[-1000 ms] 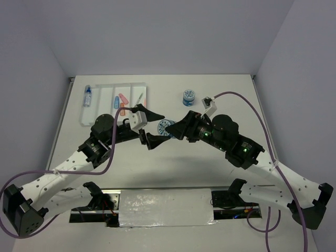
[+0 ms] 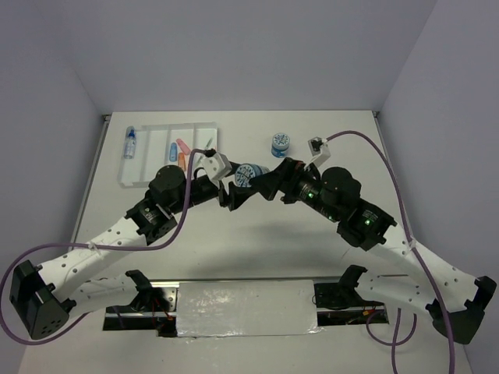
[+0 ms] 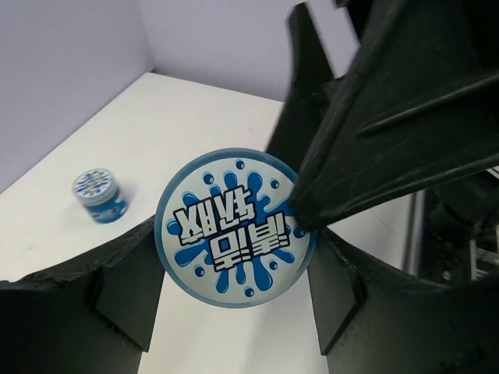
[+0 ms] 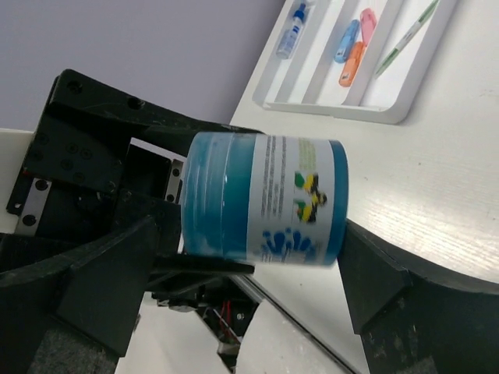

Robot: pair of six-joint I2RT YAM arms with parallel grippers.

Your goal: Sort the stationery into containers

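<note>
A blue cylindrical tub with a printed white lid (image 3: 234, 226) is held in mid-air between my two grippers over the middle of the table. My left gripper (image 2: 232, 187) is shut on it; in the left wrist view its fingers grip the tub's sides. My right gripper (image 2: 273, 179) meets it from the other side, its dark fingers flanking the tub, open by the look of the right wrist view. A second blue tub (image 2: 281, 145) stands upright on the table behind.
At the back left a white compartment tray (image 2: 144, 174) holds a glue bottle (image 2: 130, 142), small orange, blue and pink items, and a green pen (image 4: 405, 40). The front-centre table top is clear.
My left gripper has moved toward the back around the tub and closed on it. The right arm has shifted slightly.
</note>
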